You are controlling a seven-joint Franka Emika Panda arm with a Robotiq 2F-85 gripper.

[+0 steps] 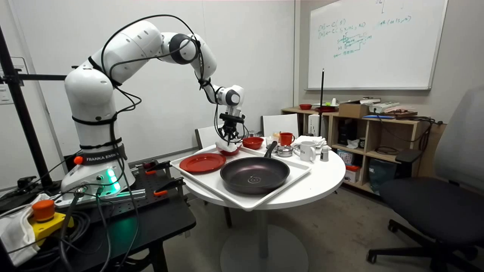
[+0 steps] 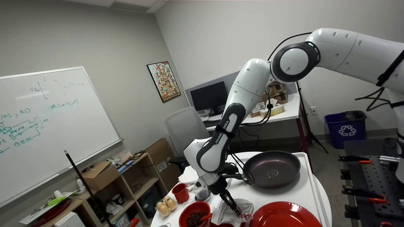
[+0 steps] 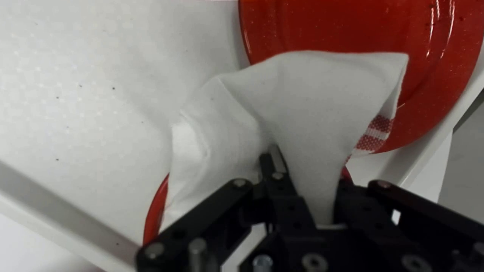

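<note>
My gripper is shut on a white cloth (image 3: 313, 104) that has a red checked strip along one edge. In the wrist view the cloth drapes over a red bowl (image 3: 156, 210), hiding most of it, and its far corner overlaps the red plate (image 3: 440, 86). Exterior view 1 has the gripper (image 1: 230, 136) low over the bowl (image 1: 228, 151) at the tray's back edge, the cloth (image 1: 228, 145) bunched beneath it. From the other side, the cloth (image 2: 244, 207) hangs around the fingertips, beside the red plate (image 2: 284, 217).
A dark frying pan (image 1: 255, 174) fills the right part of the white tray (image 1: 217, 188), its handle pointing backward. Behind stand a second red bowl (image 1: 253, 142), a red mug (image 1: 286, 138), a white mug (image 1: 307, 151) and eggs (image 2: 166, 206). Bare tray surface (image 3: 90, 90) shows beside the plate.
</note>
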